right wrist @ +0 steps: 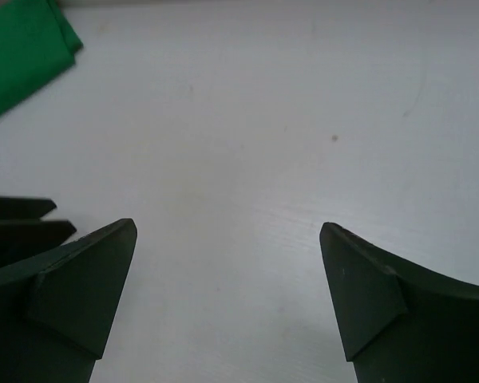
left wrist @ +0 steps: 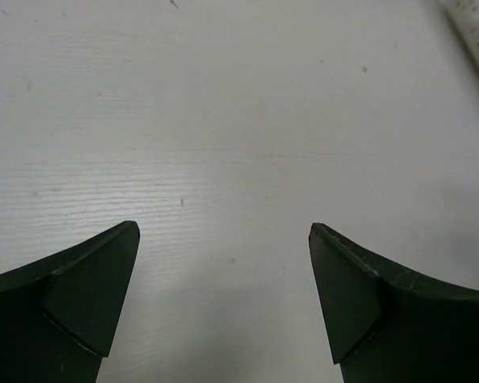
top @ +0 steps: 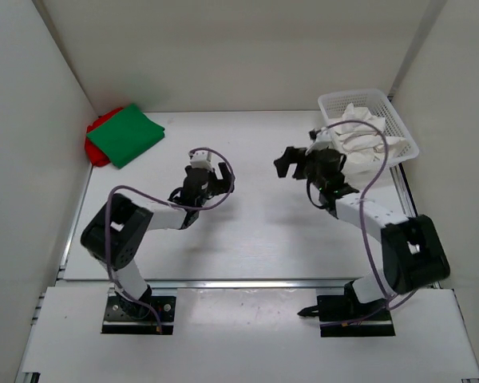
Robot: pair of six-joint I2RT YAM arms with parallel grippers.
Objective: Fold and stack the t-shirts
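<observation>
A folded green t-shirt (top: 128, 137) lies over a red one (top: 96, 152) at the table's far left corner. White cloth (top: 356, 132) is heaped in the white basket (top: 333, 101) at the far right. My left gripper (top: 226, 177) hovers over the middle left of the table, its fingers open and empty. Across from it, my right gripper (top: 284, 162) is also open, left of the basket, with only bare table between its fingers in the right wrist view. A corner of the green shirt (right wrist: 20, 56) shows at that view's upper left.
The white table (top: 255, 231) is bare between and around the two grippers. Walls close off its back and both sides. Purple cables (top: 108, 227) arch along both arms.
</observation>
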